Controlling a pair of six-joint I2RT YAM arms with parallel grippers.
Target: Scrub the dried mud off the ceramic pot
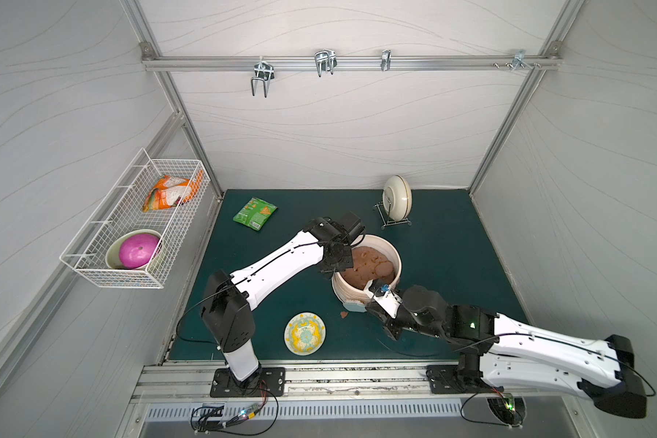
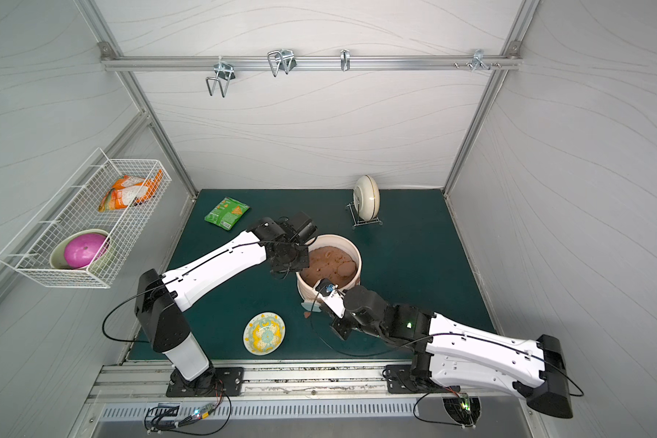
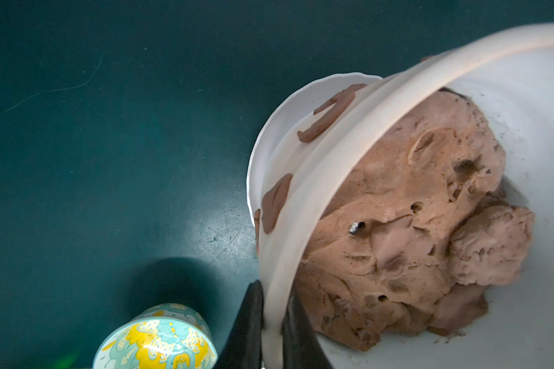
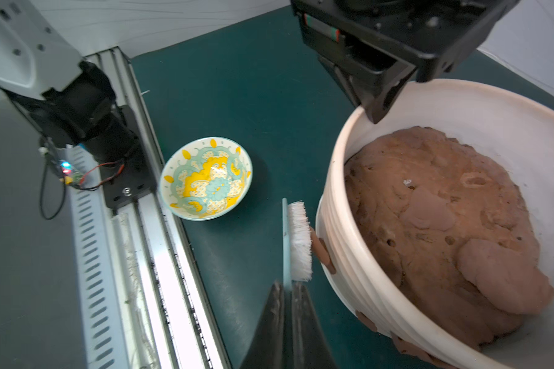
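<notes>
The whitish ceramic pot (image 4: 351, 246) stands mid-table, holding brown soil. Dark mud patches (image 3: 277, 203) cling to its outer wall. My left gripper is shut on the pot's rim at its left side. In the right wrist view my right gripper is shut on the thin pale blue handle of a brush (image 4: 299, 243). White bristles face the pot wall, close to a mud patch (image 4: 322, 251); whether they touch it I cannot tell. A white saucer (image 3: 258, 153) shows under the pot.
A yellow-patterned bowl (image 1: 304, 333) stands front left of the pot, and a small mud crumb (image 1: 344, 314) lies between them. Toward the back are a green packet (image 1: 255, 213) and a rack with plates (image 1: 396, 198). The table's right side is open.
</notes>
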